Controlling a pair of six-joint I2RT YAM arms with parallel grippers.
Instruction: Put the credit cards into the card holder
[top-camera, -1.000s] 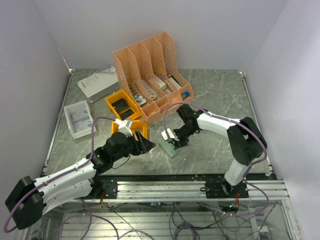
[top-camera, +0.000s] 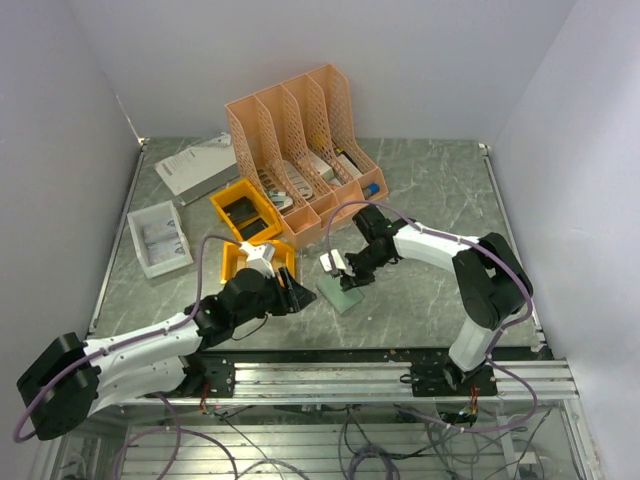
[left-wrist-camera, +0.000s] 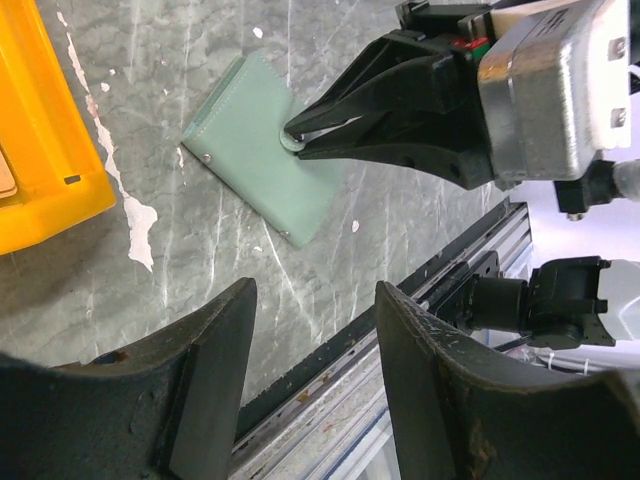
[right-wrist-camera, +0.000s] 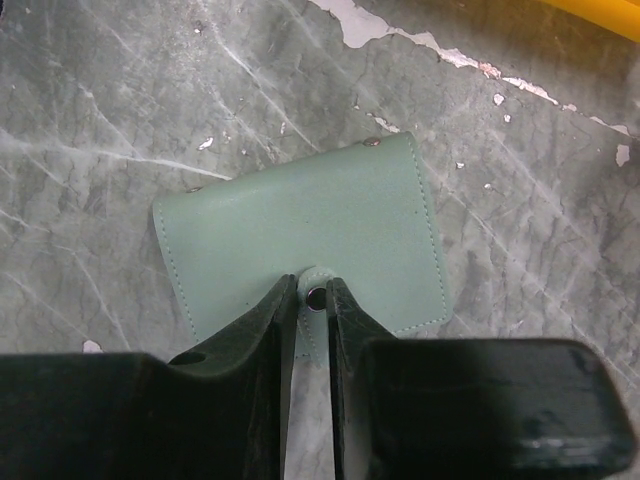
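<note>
A pale green card holder (right-wrist-camera: 310, 225) lies closed and flat on the grey marbled table, its round snap on a small tab. My right gripper is part open, its fingertips on either side of that tab at the holder's edge; whether they press on it I cannot tell. In the left wrist view the same holder (left-wrist-camera: 245, 145) shows beyond my left gripper. That one is open, with nothing between its fingers, and stands apart from the holder. I cannot make out any credit cards for certain.
A yellow bin (top-camera: 286, 248) stands just behind my left gripper, with a second yellow bin (top-camera: 265, 232) farther back. An orange divided rack (top-camera: 265, 130) holds several items. At the left are a white tray (top-camera: 140, 250) and a grey box (top-camera: 200, 172). Table at the right is clear.
My left gripper has shifted slightly right, toward the card holder. The right gripper has barely moved at the holder, which stays in place.
</note>
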